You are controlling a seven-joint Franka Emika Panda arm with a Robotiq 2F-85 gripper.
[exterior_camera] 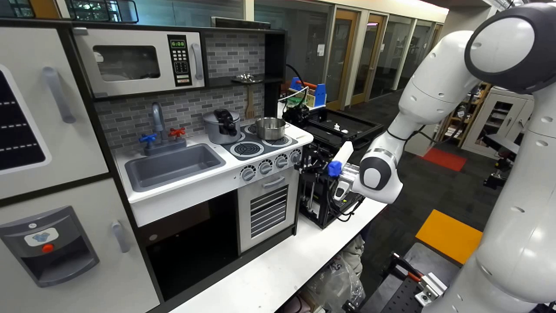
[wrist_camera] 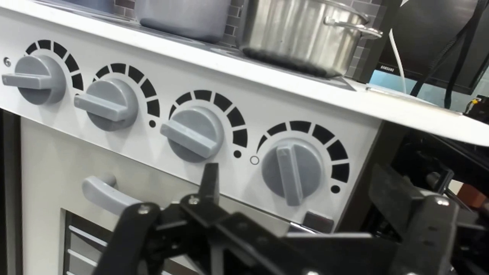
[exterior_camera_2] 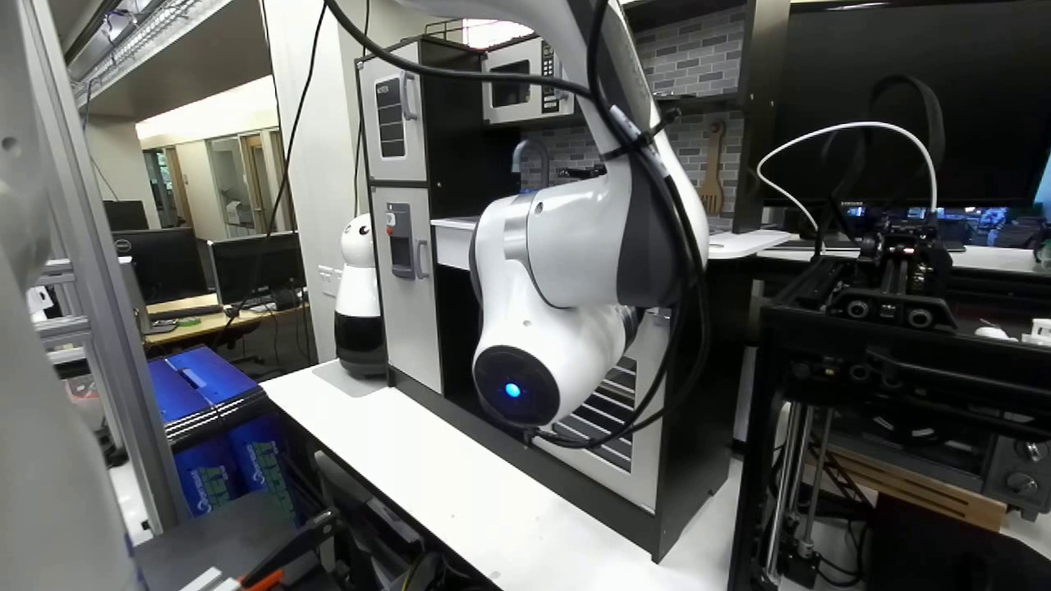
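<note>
My gripper is open in the wrist view, its dark fingers spread wide to either side of the rightmost stove knob (wrist_camera: 292, 173). Nothing is held between them. That grey knob's bar stands nearly upright, while the bars of the other knobs, such as the neighbouring knob (wrist_camera: 194, 135), lie tilted toward the left. Whether a finger touches the panel cannot be told. From exterior view 1, the gripper (exterior_camera: 307, 166) is at the stove's right front corner, level with the knob row. In exterior view 2 the arm hides it.
A steel pot (exterior_camera: 270, 128) and a grey lidded pot (exterior_camera: 222, 127) stand on the stovetop above the knobs. Below is the oven door handle (wrist_camera: 108, 194). A black-framed machine (exterior_camera: 325, 195) crowds the stove's right side. The white table (exterior_camera: 250, 284) in front is clear.
</note>
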